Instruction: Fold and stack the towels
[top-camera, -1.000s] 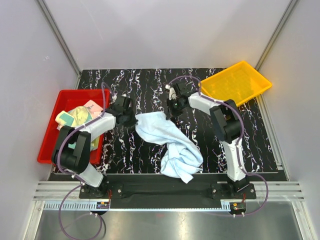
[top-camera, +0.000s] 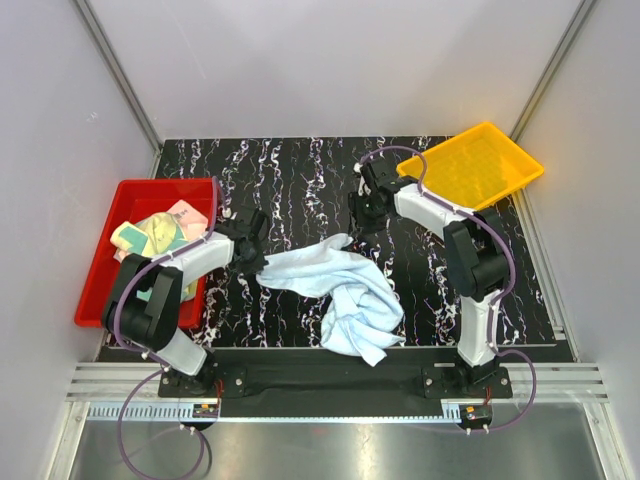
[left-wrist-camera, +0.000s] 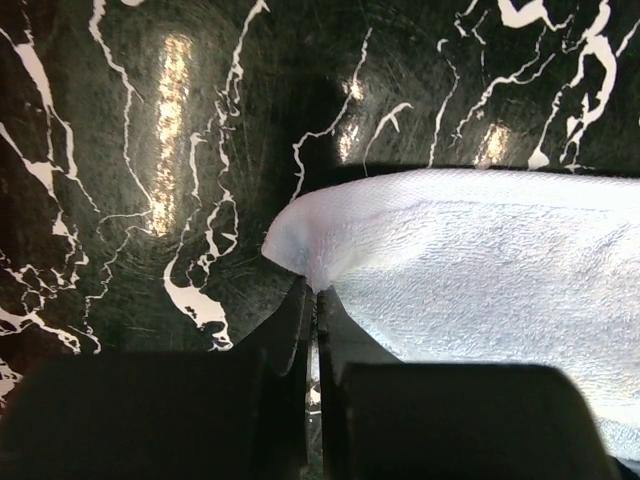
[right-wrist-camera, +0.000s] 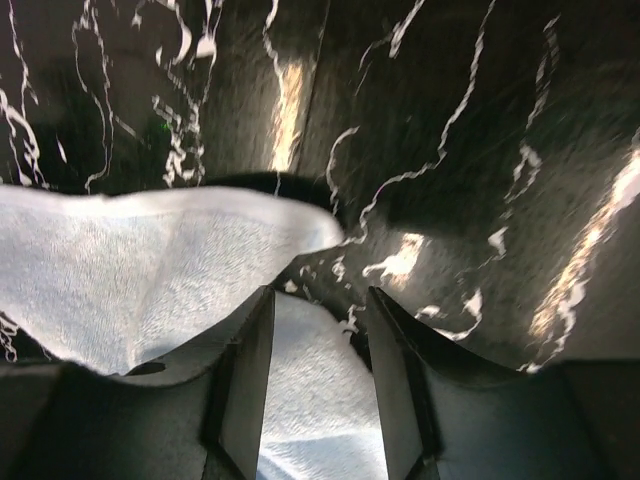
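Note:
A light blue towel (top-camera: 355, 310) lies spread and rumpled on the dark marbled table (top-camera: 290, 180). My left gripper (top-camera: 260, 262) is at its left end; in the left wrist view its fingers are shut on the towel's corner (left-wrist-camera: 360, 220). My right gripper (top-camera: 358, 222) stands above the towel's raised upper edge; in the right wrist view its fingers (right-wrist-camera: 240, 370) are apart, with a towel flap (right-wrist-camera: 220, 235) just beyond and below them, apparently not held.
A red bin (top-camera: 98, 270) at left holds folded yellow, pink and mint towels (top-camera: 160, 235). An empty yellow bin (top-camera: 470, 165) stands at back right. The table behind the blue towel is clear.
My left gripper has moved slightly left and toward the front, the towel's end with it. My right gripper has shifted right, and so has the towel's top corner.

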